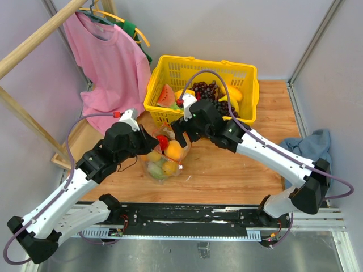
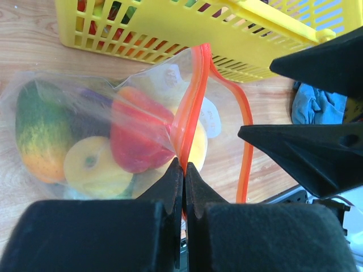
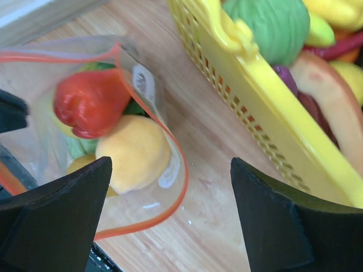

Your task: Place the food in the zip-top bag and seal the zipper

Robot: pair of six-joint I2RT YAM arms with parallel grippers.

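Note:
The clear zip top bag (image 1: pixel 161 170) with an orange zip strip (image 2: pixel 194 105) lies on the table with its mouth apart. Inside are a red food piece (image 3: pixel 93 102), a peach-coloured round fruit (image 3: pixel 133 150), a yellow fruit (image 2: pixel 96 167) and a green-orange mango-like piece (image 2: pixel 42 130). My left gripper is shut on the bag's edge at the orange strip. Over the right side of the bag's mouth hangs my right gripper. Its fingers stand apart, with nothing gripped between them; the bag's orange rim shows below.
Just behind the bag stands a yellow basket (image 1: pixel 252 93) with grapes (image 1: pixel 205 89), a watermelon slice (image 1: pixel 166 96) and other food. A pink shirt (image 1: pixel 108 56) hangs at the left; a blue cloth (image 1: pixel 315 146) lies at the right. The table right of the bag is clear.

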